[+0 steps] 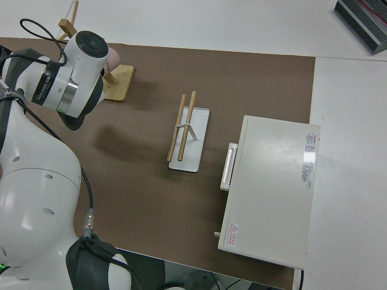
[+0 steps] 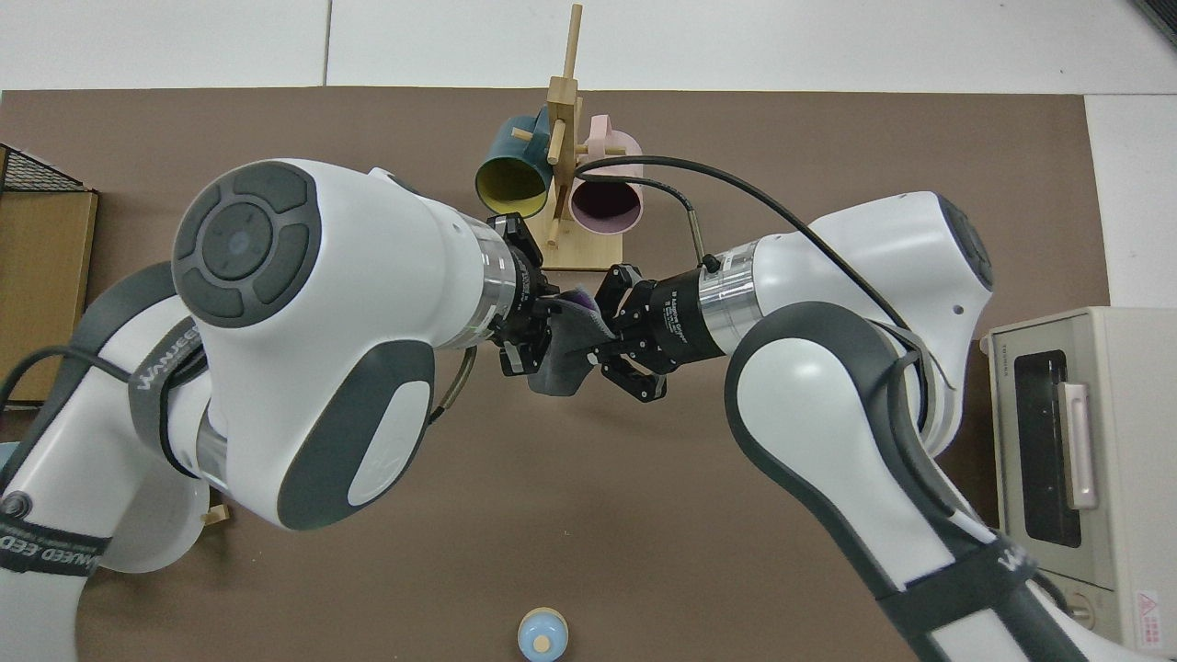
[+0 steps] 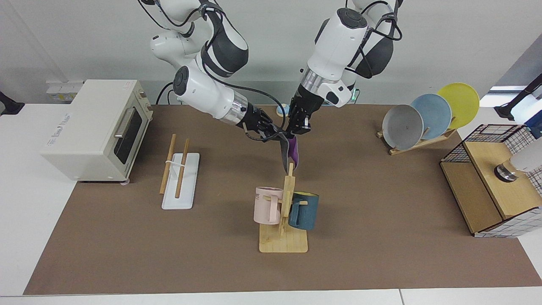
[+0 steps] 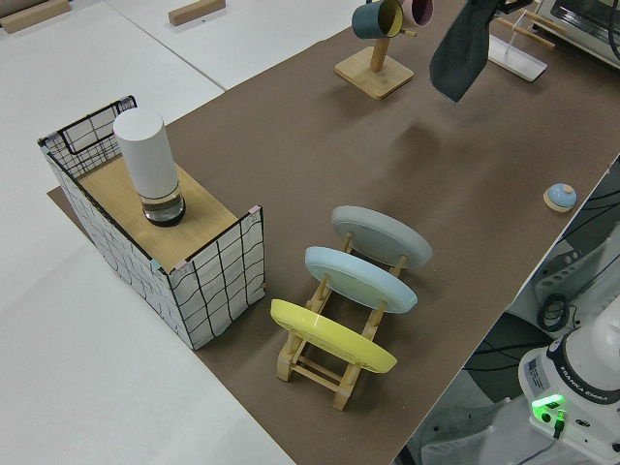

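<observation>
In the top view my left gripper [image 2: 527, 331] and right gripper [image 2: 623, 336] meet near the middle, a grey cloth [image 2: 568, 348] hanging between them; whether each finger is shut on it is hidden by the housings. In the left view the cloth [image 3: 284, 148] shows grey with a purple side, just above the wooden mug tree [image 3: 283, 241]. On that tree hang a pink mug [image 3: 265, 206] and a blue mug [image 3: 307, 213].
A white oven [image 3: 86, 132] and a white tray [image 3: 191, 183] with wooden rods stand to one side; a plate rack with plates [image 3: 402, 127] and a wire-sided shelf [image 3: 482, 198] to the other. A small blue round object [image 2: 542, 634] lies on the mat.
</observation>
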